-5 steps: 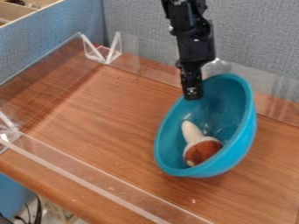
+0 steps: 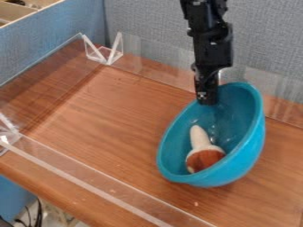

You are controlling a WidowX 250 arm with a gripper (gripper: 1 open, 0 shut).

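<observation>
My black gripper [image 2: 206, 93] reaches down from the top of the view to the upper rim of a tilted blue bowl [image 2: 243, 146] on the right of the wooden table. Its fingertips are at or just inside that rim; whether they are shut on it I cannot tell. Inside the bowl lies a white toy with an orange-brown end [image 2: 204, 152], resting toward the lower left.
The wooden table [image 2: 89, 115] is clear to the left of the bowl. Clear plastic edging with white corner brackets [image 2: 104, 51] borders it. A grey padded wall stands behind, and cables hang at the lower left.
My gripper has moved slightly right and down, and the bowl has shifted slightly right with it, its tilt a little changed.
</observation>
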